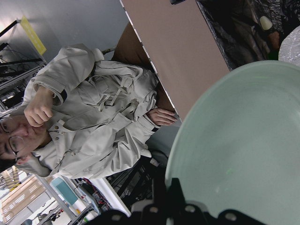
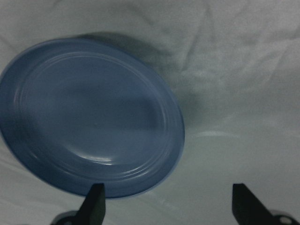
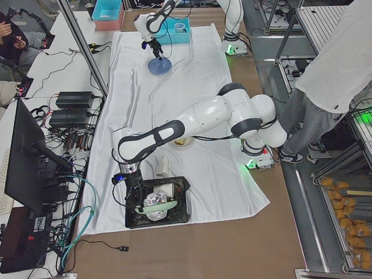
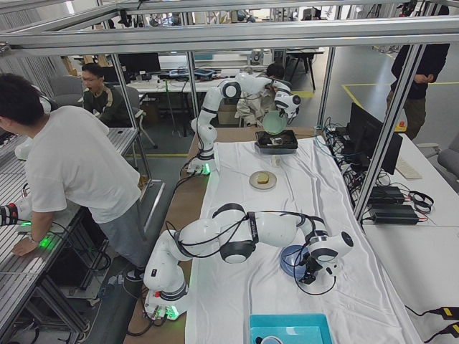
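My left gripper is shut on a pale green plate (image 1: 243, 140), tilted above the black bin in the camera right view. My right gripper stands open just above a blue plate (image 2: 89, 112) lying on the white cloth, its fingers beside the plate's near edge. The black bin (image 3: 180, 215) holds a crinkled silvery item (image 3: 156, 197) and a pale block.
A tan food item on a beige plate (image 4: 262, 185) lies mid-table, with a small pale object (image 3: 163, 167) near the bin. A turquoise bin (image 4: 287, 326) with a cup stands at the right arm's end. Much of the cloth is clear.
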